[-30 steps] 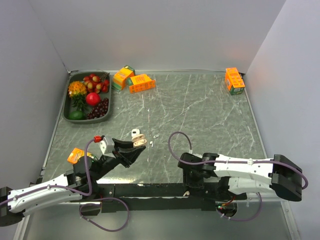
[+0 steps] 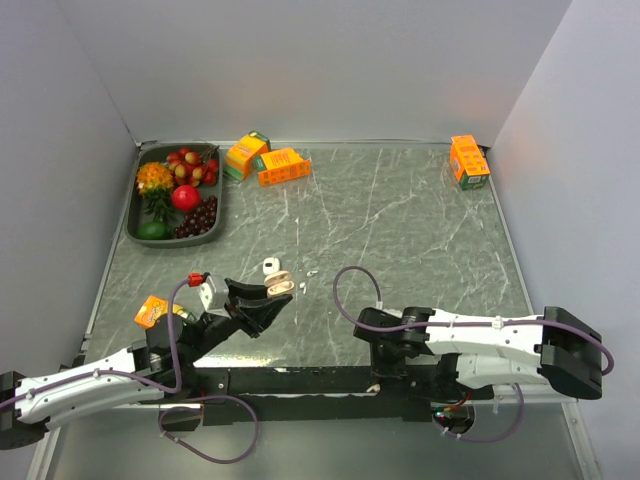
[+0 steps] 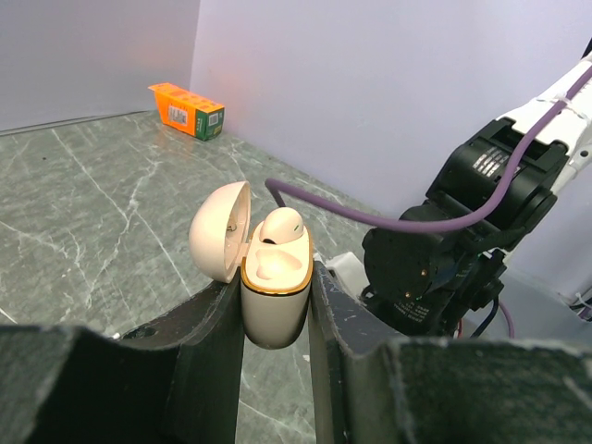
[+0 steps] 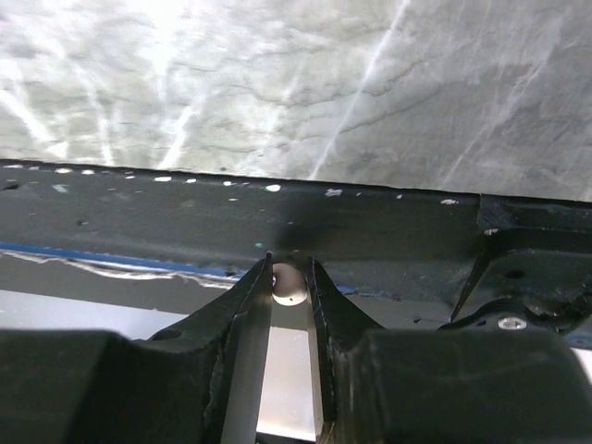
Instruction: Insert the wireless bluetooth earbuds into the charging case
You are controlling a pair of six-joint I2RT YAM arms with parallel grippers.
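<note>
The cream charging case (image 3: pixel 276 287), lid open, is held upright in my left gripper (image 2: pixel 268 301), shut on it above the table's left-front area. An earbud shows inside the case. My right gripper (image 2: pixel 376 384) points down over the black front edge of the table; between its fingertips in the right wrist view is a small white rounded object (image 4: pixel 289 286), apparently an earbud. Whether the fingers grip it firmly I cannot tell. Small white pieces (image 2: pixel 312 273) lie on the table near the case, beside a white item (image 2: pixel 271 265).
A fruit tray (image 2: pixel 138 210) stands at the back left. Orange boxes lie at the back (image 2: pixel 284 167), back right (image 2: pixel 467 160) and front left (image 2: pixel 152 310). The middle and right of the marble table (image 2: pixel 410 230) are clear. Purple cables loop over both arms.
The right arm has shifted very slightly near the front edge. The left arm and the case have moved very slightly toward the front.
</note>
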